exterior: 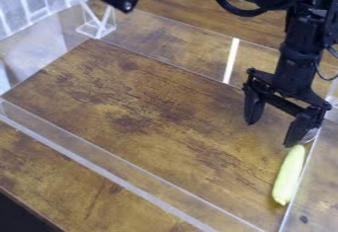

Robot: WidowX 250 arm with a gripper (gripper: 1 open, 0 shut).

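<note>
My black gripper (278, 118) is low at the right of the camera view, open, its two fingers spread wide with nothing seen between them. Below it, a pale yellow-green elongated object (290, 176) lies lengthwise on the wooden surface beside a clear plastic edge. A small light object behind the right finger is partly hidden and too small to tell.
The wooden tray floor (126, 127) is clear across the middle and left. Transparent walls border it. A white bracket (99, 19) stands at the back left, and a white strip (232, 60) runs behind the gripper.
</note>
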